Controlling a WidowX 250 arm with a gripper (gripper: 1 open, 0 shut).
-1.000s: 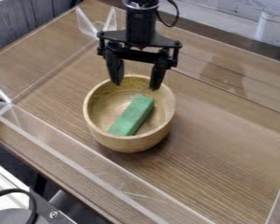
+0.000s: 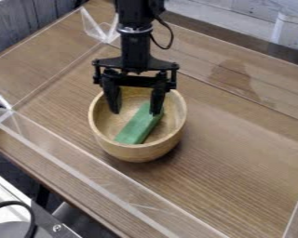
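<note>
A light wooden bowl (image 2: 119, 144) sits on the wooden table, with a green oblong block (image 2: 139, 126) lying diagonally inside it. My black gripper (image 2: 133, 99) hangs over the bowl, open, its two fingers down at the rim on either side, left and right. The right finger is just above the upper end of the green block; whether it touches cannot be told.
The wooden table (image 2: 234, 167) is clear to the right and left of the bowl. Its edge runs along the lower left, with metal and a cable beyond. A white object stands at the top right.
My gripper has moved lower, down into the mouth of the bowl. The bowl and green block look about the same.
</note>
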